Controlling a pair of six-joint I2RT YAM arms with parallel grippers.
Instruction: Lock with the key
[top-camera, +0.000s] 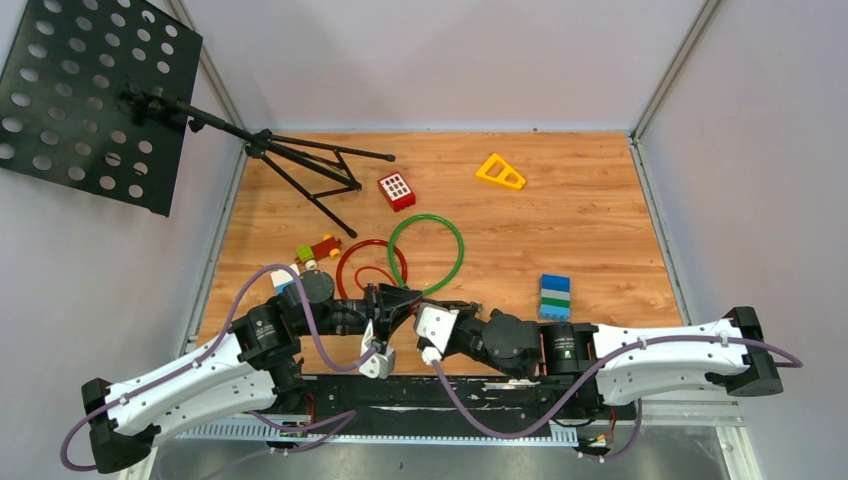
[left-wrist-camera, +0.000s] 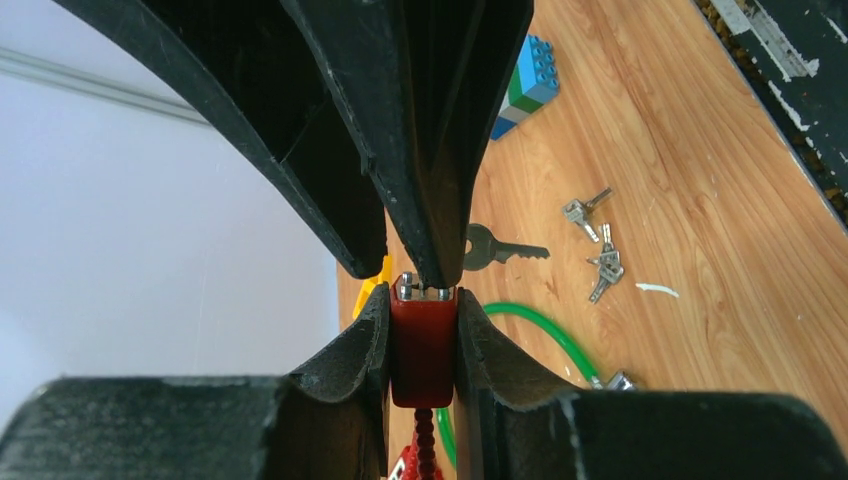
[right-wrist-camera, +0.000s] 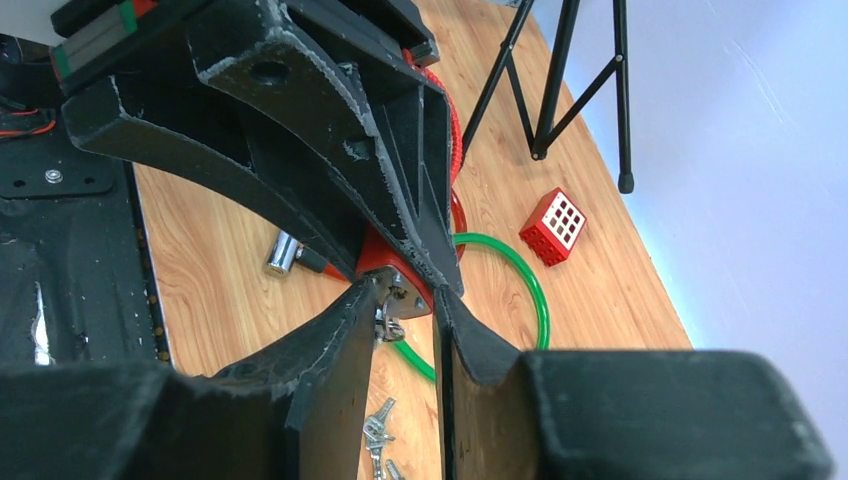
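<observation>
In the left wrist view, a red lock body (left-wrist-camera: 422, 350) with a metal face sits between the fingers of my left gripper, which is shut on it. A twisted cord (left-wrist-camera: 425, 443) runs down from it. My right gripper is part open, its fingertips reaching the lock's metal end. Behind them in the right wrist view, a small metal piece (right-wrist-camera: 388, 328) shows at the lock face; I cannot tell whether the pads touch it. Loose keys (left-wrist-camera: 606, 265) lie on the floor, and a dark grey key hangs at the lock by my right gripper's fingertips.
On the wooden floor are a green ring (top-camera: 460, 250), a red ring (top-camera: 340, 272), a red block (top-camera: 397, 191), a yellow triangle (top-camera: 501, 171) and a blue block stack (top-camera: 555, 297). A black stand (top-camera: 262, 145) rises at the left. Floor at the back right is clear.
</observation>
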